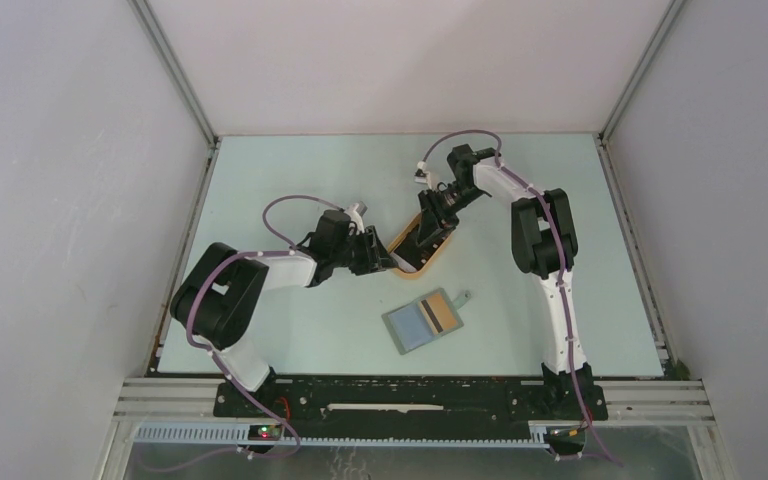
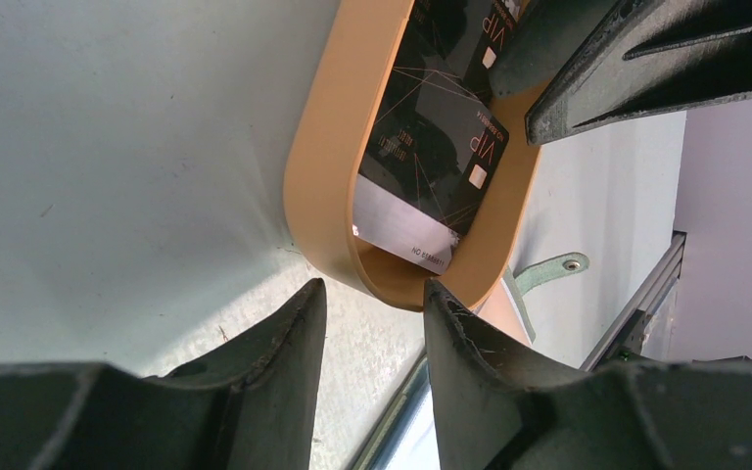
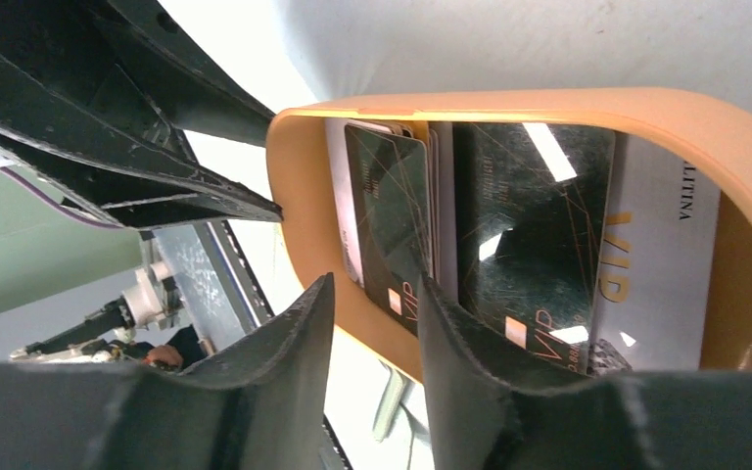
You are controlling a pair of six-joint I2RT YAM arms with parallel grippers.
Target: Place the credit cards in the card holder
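Observation:
An orange oval box [image 1: 400,270] holds black and silver cards. In the left wrist view black VIP cards [image 2: 421,147] lie over a silver card [image 2: 392,225]; the right wrist view shows a stack [image 3: 387,206] at one end beside larger-looking flat cards [image 3: 534,235]. My left gripper stands open at the box's near end, nothing visible between its fingers. My right gripper is open over the box, nothing between its fingers. The grey-green card holder [image 1: 410,330] lies open on the table in front of the box.
The white table [image 1: 260,170] is clear to the back left and far right. The holder's strap tab [image 1: 462,298] points right. Both arms meet closely over the box.

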